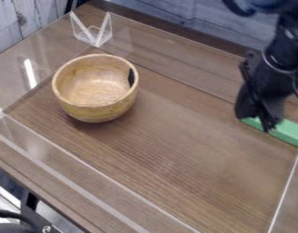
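Observation:
My gripper point(249, 109) is at the right of the view, low over the table beside a green flat block point(280, 131). Its dark body hides part of the block's left end. The fingers look close together, though whether anything is between them cannot be made out.
A round wooden bowl point(97, 108) sits on the left of the wooden table point(163, 173). A small clear plastic object point(93, 29) stands at the back left. The middle and front of the table are clear.

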